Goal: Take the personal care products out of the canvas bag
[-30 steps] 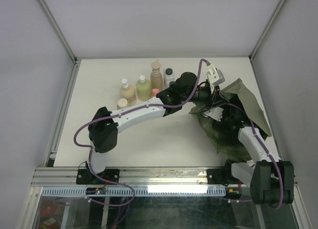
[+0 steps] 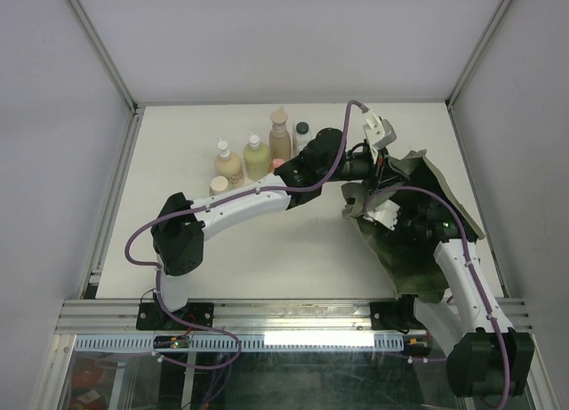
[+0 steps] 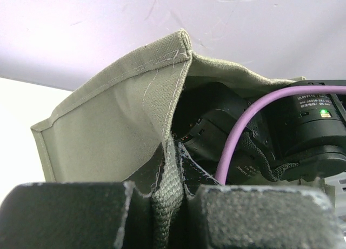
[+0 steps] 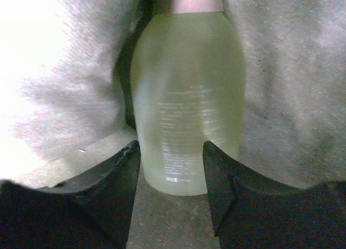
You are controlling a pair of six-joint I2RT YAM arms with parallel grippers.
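The olive canvas bag (image 2: 378, 245) lies gaping at the right of the table. My left gripper is shut on the folded edge of its cloth (image 3: 172, 119), which rises between the fingers. My right arm reaches down into the bag, and its gripper is hidden there from above. Inside, a pale green bottle (image 4: 186, 98) with a pinkish collar fills the middle of the right wrist view. Just short of its lower end stands my right gripper, fingers part open, with the right one in front of the bottle.
At the back left stand a tan pump bottle (image 2: 228, 167), a green pump bottle (image 2: 257, 159), a brown bottle (image 2: 280, 139), a white bottle with a dark cap (image 2: 302, 136) and a small jar (image 2: 219, 186). The front middle of the table (image 2: 293, 259) is bare.
The right arm has shifted toward the front and a little right over the bag. My left gripper has moved slightly left, and the bag's rim has changed shape with it.
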